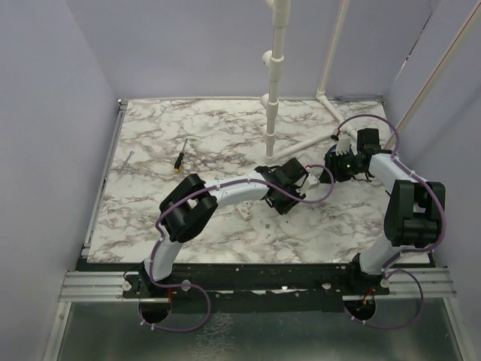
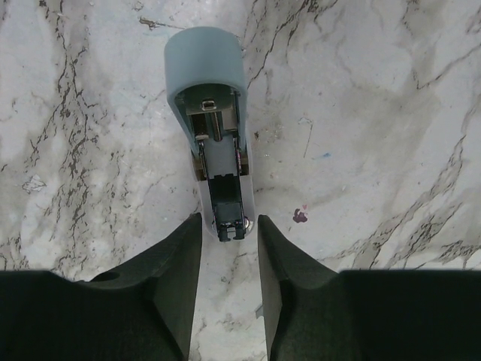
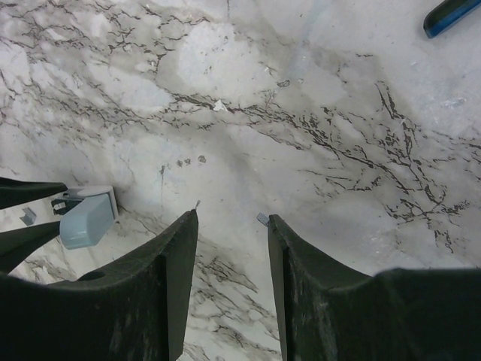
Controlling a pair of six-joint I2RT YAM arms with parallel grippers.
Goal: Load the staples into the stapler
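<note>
The light blue-grey stapler [image 2: 204, 60] lies on the marble table with its top raised, showing the metal channel and black inner piece [image 2: 227, 197]. My left gripper is part open just at the black piece's end, nothing seen between its fingers but the stapler below. In the right wrist view the stapler [image 3: 86, 222] is at the far left, beside the left fingers. My right gripper stands part open over bare table, to the right in the top view. I cannot make out staples.
A screwdriver [image 1: 179, 161] and a thin metal tool [image 1: 125, 162] lie on the left of the table [image 1: 143, 210]. White pipes [image 1: 301, 147] stand at the back. The front middle is clear.
</note>
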